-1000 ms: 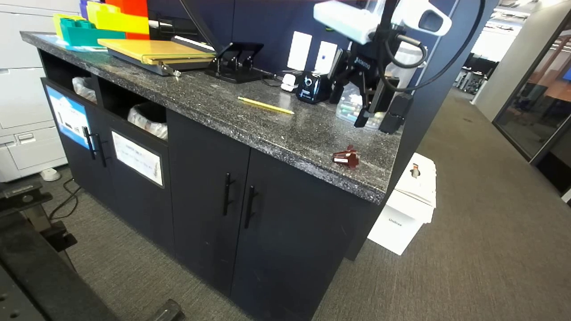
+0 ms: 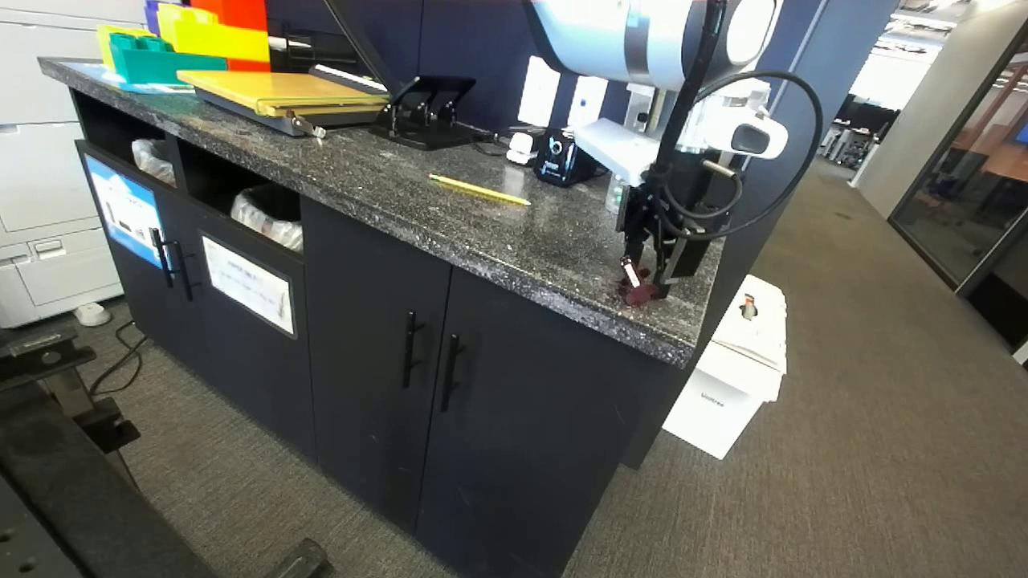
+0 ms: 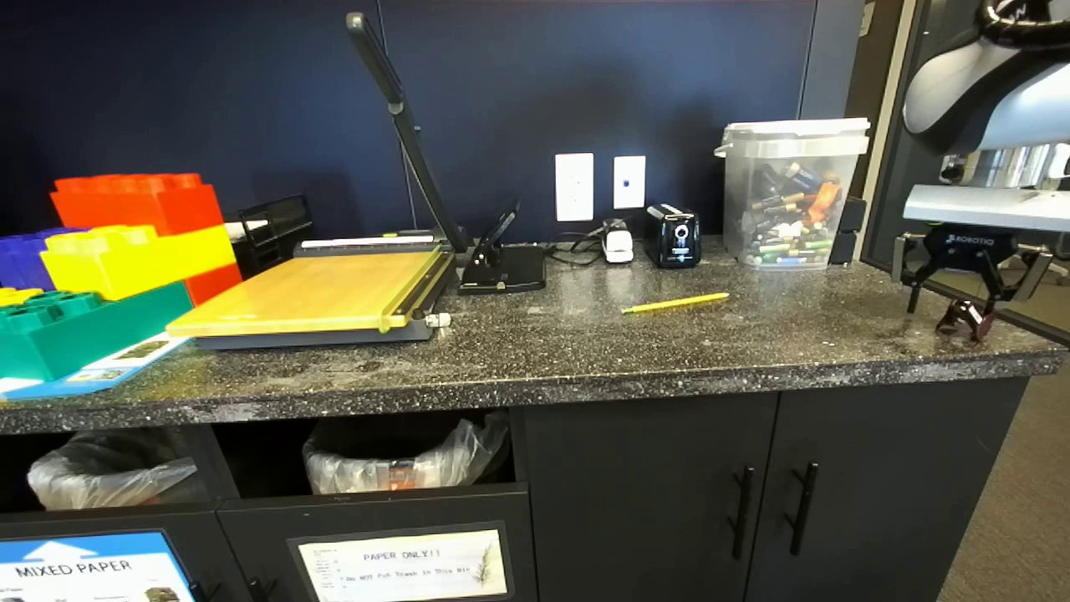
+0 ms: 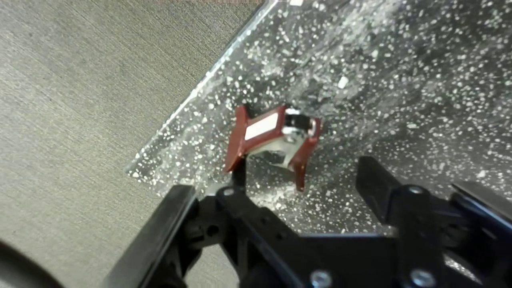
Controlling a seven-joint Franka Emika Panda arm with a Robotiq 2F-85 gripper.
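Observation:
A dark red staple remover (image 4: 261, 127) with a white label lies near the counter's corner, a little in from the edge. My gripper is low over the counter, its fingers spread apart. In the wrist view one finger (image 4: 238, 175) meets the red end of the staple remover, seemingly touching or just beside it. The other finger (image 4: 372, 175) stands clear to the right, with bare counter beside it. Exterior view 1 has the staple remover (image 2: 638, 293) right under the fingers; exterior view 2 shows it (image 3: 965, 319) by the right finger. It is not clasped.
The granite counter (image 3: 562, 346) ends close to the gripper, with carpet below. A yellow pencil (image 3: 676, 303) lies mid-counter. Behind stand a clear tub (image 3: 794, 196) of markers, a black sharpener (image 3: 673, 237) and a white charger (image 3: 617, 244). A yellow paper cutter (image 3: 321, 291) is farther left.
My gripper has come down from above the back of the counter to the staple remover near the front corner. The staple remover has turned and shifted slightly right in exterior view 1.

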